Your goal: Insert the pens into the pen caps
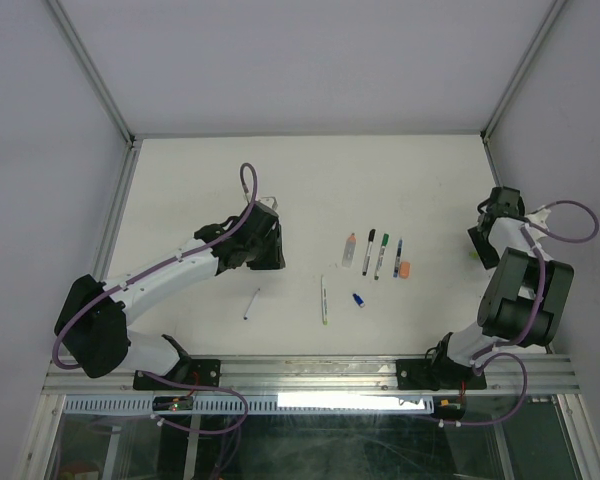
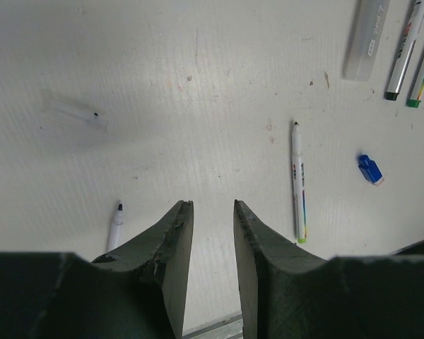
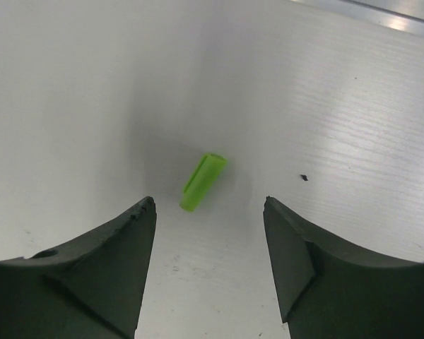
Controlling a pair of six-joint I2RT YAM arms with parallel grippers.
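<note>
My right gripper is open over a small green cap [image 3: 203, 180], which lies on the table at the right edge. My left gripper hangs over the table at centre-left, its fingers slightly apart with nothing between them. Below it lie a thin white pen [image 2: 116, 226], a white marker [image 2: 299, 191] and a blue cap [image 2: 369, 168]. In the top view, black [image 1: 368, 252], green [image 1: 381, 255] and blue [image 1: 398, 257] markers stand out in a row, with an orange-tipped clear item [image 1: 349, 250] and an orange piece [image 1: 405, 270].
The back of the white table [image 1: 310, 170] is clear. A metal rail [image 1: 310, 365] runs along the front edge, and walls enclose the left, back and right.
</note>
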